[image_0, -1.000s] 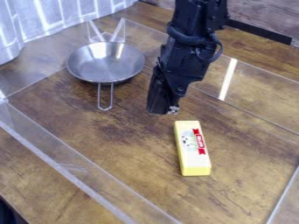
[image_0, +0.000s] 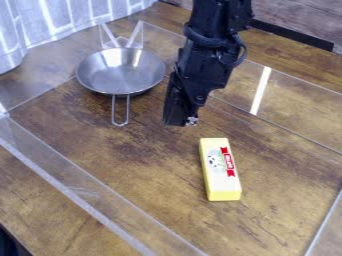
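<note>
My black arm reaches down from the top centre of the camera view, its gripper (image_0: 183, 115) hanging over the wooden table right of a steel pan (image_0: 120, 70). I cannot make out how far apart the dark fingers stand. A yellow box (image_0: 221, 178) with a red and white label lies on the table, below and to the right of the gripper.
The pan's handle points toward the front. A clear pronged object (image_0: 122, 38) stands behind it. A white striped cloth (image_0: 40, 22) is at the top left. Clear edging runs along the left and lower right. The front centre of the table is bare.
The arm and gripper have shifted slightly back and to the left since a second ago. The pan and yellow box have not moved.
</note>
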